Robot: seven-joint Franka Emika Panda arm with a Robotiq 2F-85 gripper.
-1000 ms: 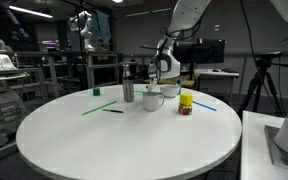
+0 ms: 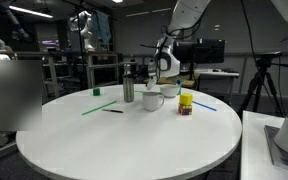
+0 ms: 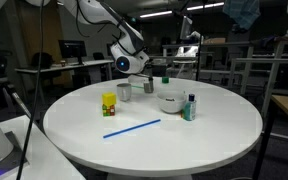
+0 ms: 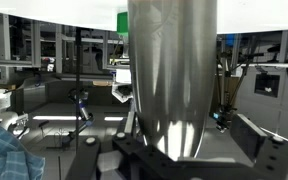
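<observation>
A silver metal cylinder (image 2: pixel 128 90) stands upright on the white round table (image 2: pixel 94 140), towards its far side. In the wrist view this shiny cylinder (image 4: pixel 172 70) fills the middle, close to the camera. My gripper is open, its dark fingers apart at the lower edge on either side of the cylinder's end. Contact between them cannot be made out. From exterior view 2, the cylinder (image 3: pixel 149 87) shows beside the low-reaching arm (image 3: pixel 129 58).
Near the cylinder are a white mug (image 2: pixel 152 101) and a white bowl (image 2: pixel 170 90). A yellow-topped block stack (image 2: pixel 186 104), a blue stick (image 3: pixel 132 129), a small bottle (image 3: pixel 189 108), a green stick (image 2: pixel 99 107) and a dark marker (image 2: pixel 113 111) lie around. The table's near left is clear.
The objects on the table stay in place. Any shift of the arm is too small to tell.
</observation>
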